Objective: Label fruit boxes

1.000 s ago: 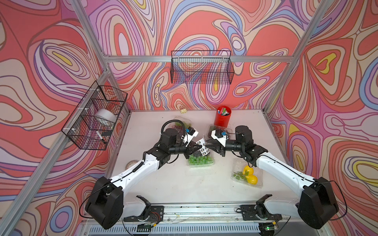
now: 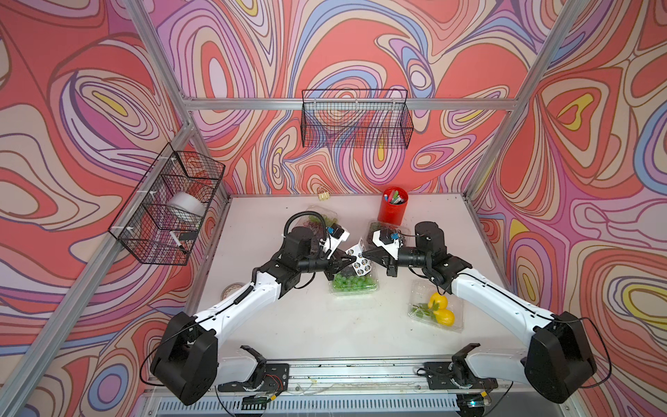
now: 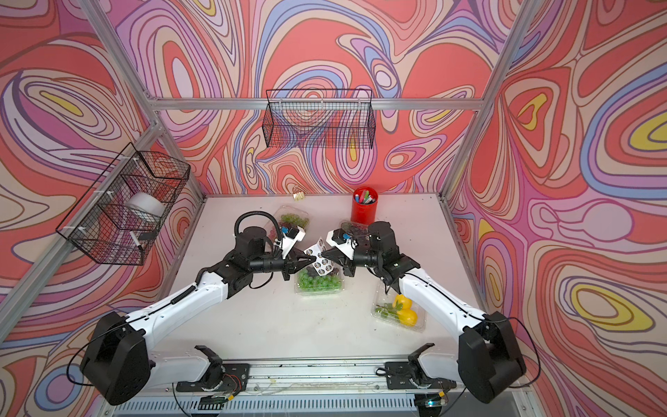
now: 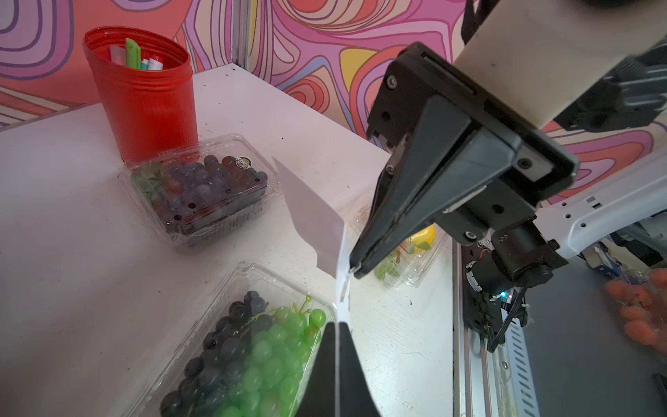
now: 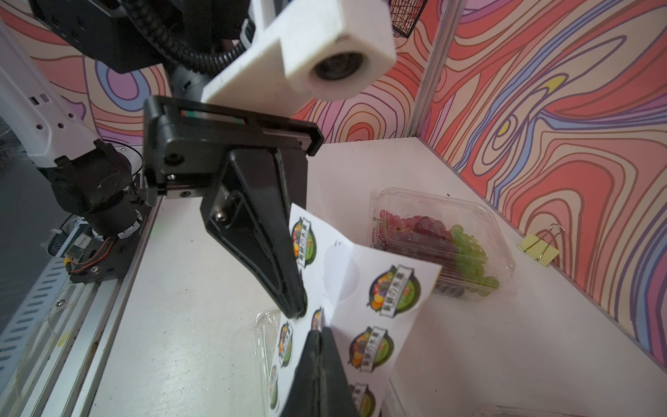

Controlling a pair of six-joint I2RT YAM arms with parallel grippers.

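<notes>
A folded white sheet of round fruit labels (image 5: 396, 285) stands between my two grippers in the middle of the table. My left gripper is shut on the sheet, which shows edge-on between its fingertips. From the other side my right gripper meets the sheet; it is shut, and nothing shows between its tips, which lie against a label near the fold. Below the sheet rests a clear box of black and green grapes (image 4: 257, 347). Behind it is a box of dark grapes (image 4: 201, 187), and a mixed red and green grape box (image 5: 437, 243) sits at the back left.
A red bin of pens (image 2: 393, 207) stands at the back. The box with yellow fruit (image 2: 437, 309) is at the front right, under the right arm. A yellow clip (image 5: 538, 246) lies by the back edge. The front middle of the table is bare.
The sheet's bend has shifted slightly, and the right gripper's fingers stand a little differently at it. Arms and boxes are otherwise in the same places.
</notes>
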